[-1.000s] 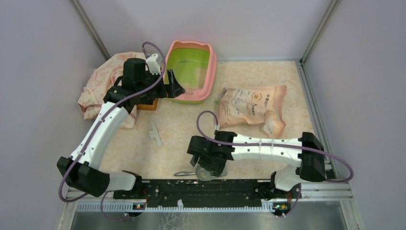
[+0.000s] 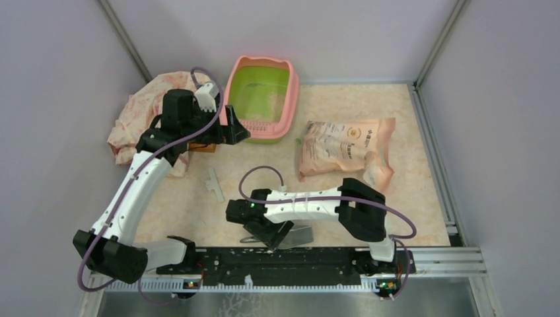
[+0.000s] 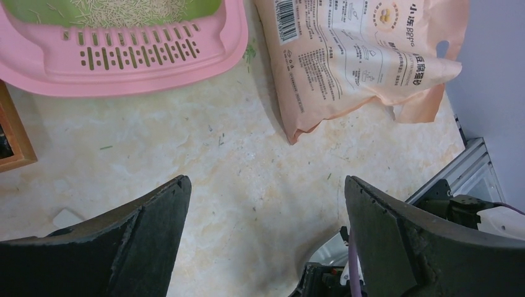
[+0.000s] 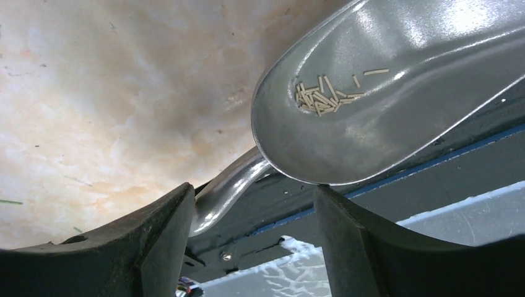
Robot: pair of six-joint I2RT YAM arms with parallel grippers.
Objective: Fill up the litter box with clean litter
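The pink litter box (image 2: 290, 99) with green inside stands at the back, pellets lying in it. The pale litter bag (image 2: 343, 148) lies to its right. A metal scoop (image 4: 396, 105) holding some pellets lies at the front edge, its handle (image 4: 233, 185) between the fingers of my open right gripper. My open left gripper hangs over the table in front of the box, nothing between its fingers.
A crumpled patterned bag (image 2: 129, 125) and a wooden frame (image 3: 18, 142) are at the back left. A small white piece (image 2: 215, 185) lies left of centre. The table's middle is fairly clear.
My right gripper has moved left and down toward the scoop's handle, its arm folding leftward. My left arm has shifted slightly left and toward the front.
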